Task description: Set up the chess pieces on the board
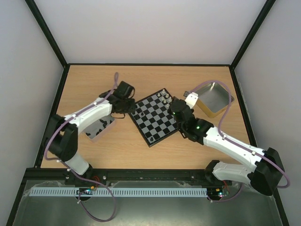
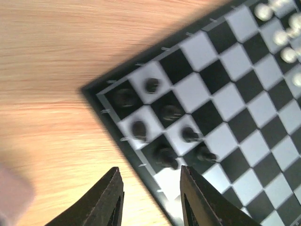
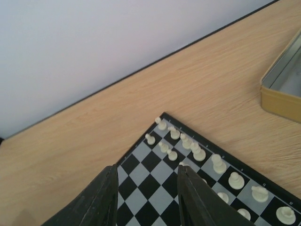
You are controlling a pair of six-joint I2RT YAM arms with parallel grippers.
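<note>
The checkered board (image 1: 155, 123) lies mid-table. In the left wrist view several black pieces (image 2: 190, 134) stand at one corner of the board (image 2: 235, 165), with my left gripper open near that edge, nothing seen between its fingers. White pieces (image 3: 217, 164) line the board's far right side in the right wrist view; my right gripper is open, pointed across the board, nothing between its fingers.
A gold-rimmed metal tray (image 1: 207, 108) sits at back right. A pinkish box (image 1: 102, 133) with dark pieces lies left of the board, partly under the left arm. The back of the table is otherwise clear.
</note>
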